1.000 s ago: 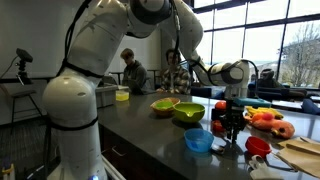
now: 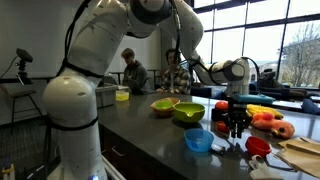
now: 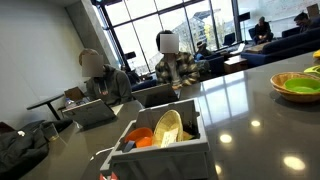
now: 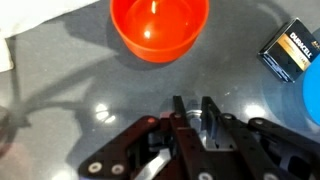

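My gripper points down over the dark table, its fingertips close together on a small shiny, pale thing [image 4: 195, 122]. Most of that thing is hidden by the fingers, and I cannot tell what it is. In exterior view 1 the gripper [image 2: 236, 134] is low over the table, between a blue bowl [image 2: 198, 140] and a red bowl [image 2: 258, 146]. The red bowl [image 4: 160, 22] appears ahead of the fingertips in the wrist view and looks empty.
A Duracell box [image 4: 290, 50] lies beside the blue bowl [image 4: 313, 92]. Green bowl [image 2: 187, 112], orange pumpkin-like items [image 2: 272, 124] and a wooden board [image 2: 300, 155] stand around. A grey bin [image 3: 165, 158] holds containers. Two people sit behind the table.
Over the last second my gripper has shifted slightly to the right in exterior view 1. The bowls have not moved.
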